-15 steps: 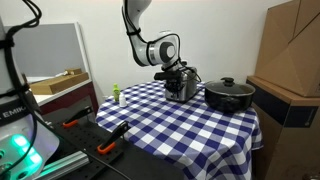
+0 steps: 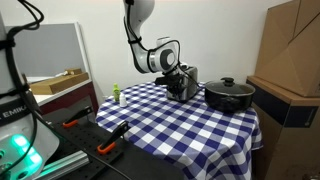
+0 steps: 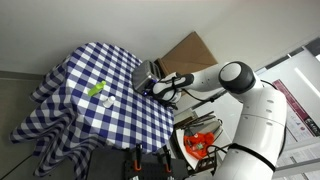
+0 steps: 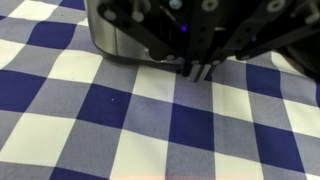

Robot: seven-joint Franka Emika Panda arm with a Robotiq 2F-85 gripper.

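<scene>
My gripper is shut, with nothing showing between its fingertips, low over the blue and white checked cloth point(image 4: 140, 110). A silver metal appliance, apparently a toaster point(image 4: 122, 45), stands right beside it at the upper left of the wrist view. In exterior view 1 the toaster point(image 2: 186, 86) is partly covered by the arm. Exterior view 2 shows the toaster point(image 3: 144, 74) next to the gripper, whose fingers are too small to make out there. Whether the fingertips touch the cloth I cannot tell.
A black lidded pot point(image 2: 229, 94) stands right of the toaster. Left on the cloth are a green item point(image 3: 97, 88) and a small white item point(image 3: 109, 101). Brown boxes point(image 2: 287, 80) rise at the right. The cloth's front half is clear.
The arm's wrist has come down and shifted a little to the left over the last second, uncovering more of the toaster. The pot and the small items have stayed put.
</scene>
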